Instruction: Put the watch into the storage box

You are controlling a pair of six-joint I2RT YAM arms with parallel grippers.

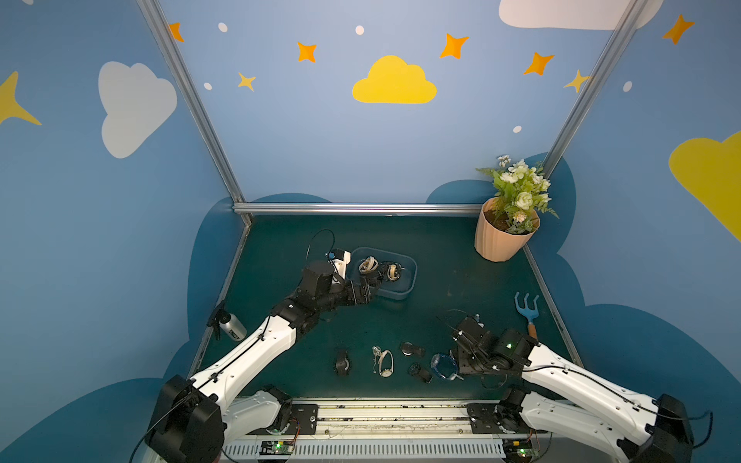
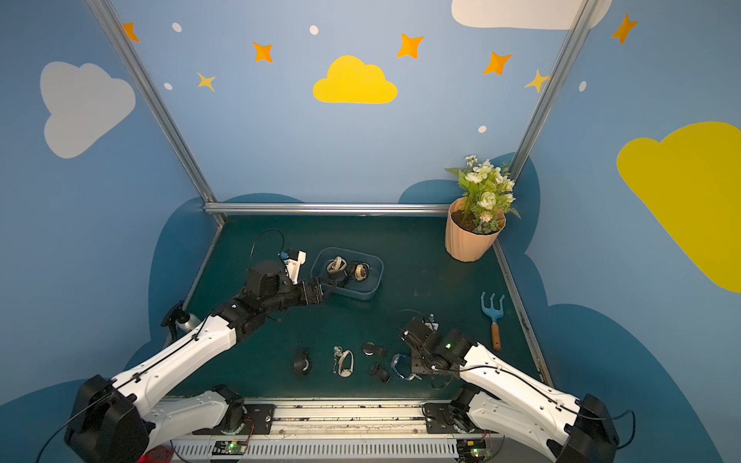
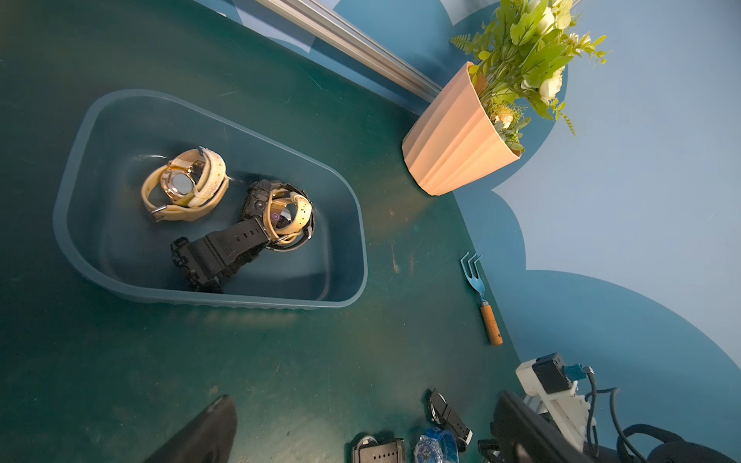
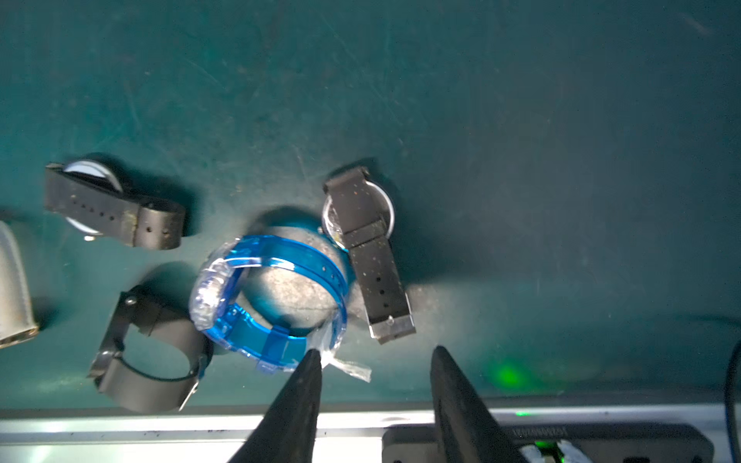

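Observation:
The blue-grey storage box (image 3: 351, 231) holds two watches with cream straps, one at its left (image 3: 208, 185), the other beside a black-strapped watch (image 3: 224, 250). My left gripper is open and empty by the box's near side. In the right wrist view a black-strapped watch (image 4: 370, 262) leans against a clear blue watch (image 4: 308, 262). To their left lie a dark angular watch (image 4: 154, 347) and another black-strapped one (image 4: 115, 204). My right gripper hovers over this group, its fingers apart with nothing held, the black-strapped watch's buckle just ahead of the gap.
A silver-toned watch (image 1: 384, 362) and a dark watch (image 1: 342, 362) lie along the front. A flowerpot (image 1: 503, 235) stands back right, a hand fork (image 1: 527, 308) at the right edge, a spray bottle (image 1: 231, 325) at the left. Table between box and watches is clear.

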